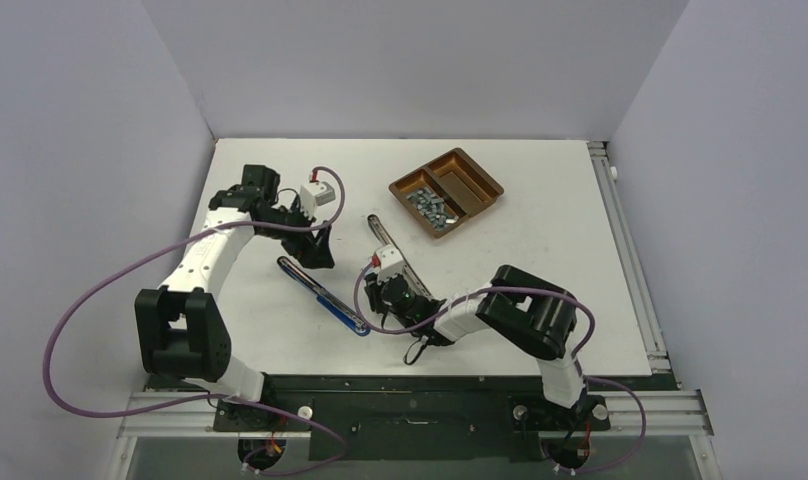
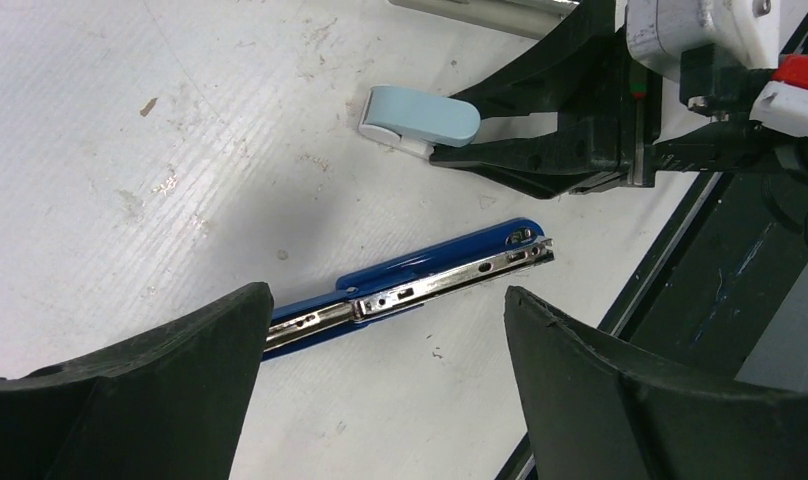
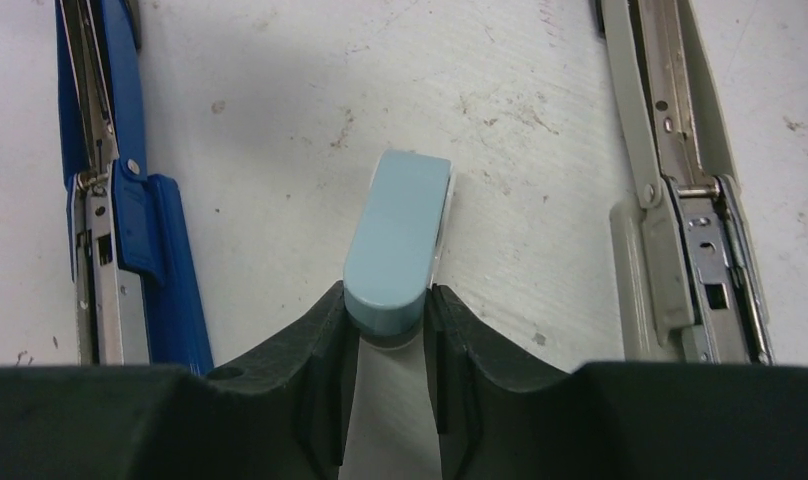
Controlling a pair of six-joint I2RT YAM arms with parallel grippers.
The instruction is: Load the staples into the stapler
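Note:
A blue stapler (image 1: 328,300) lies opened flat on the table, also seen in the left wrist view (image 2: 430,258). A grey stapler (image 3: 635,270), likewise opened, lies to the right. Between them is a small light-blue block (image 3: 400,220) with a white base, a mini stapler. My right gripper has its fingertips at the block's near end, on either side of it; whether they grip is unclear. My left gripper stands open above the table near the blue stapler, nothing between its fingers.
A brown two-compartment tray (image 1: 469,182) at the back holds several small grey pieces, apparently staples, in its left compartment. The table's right side is clear.

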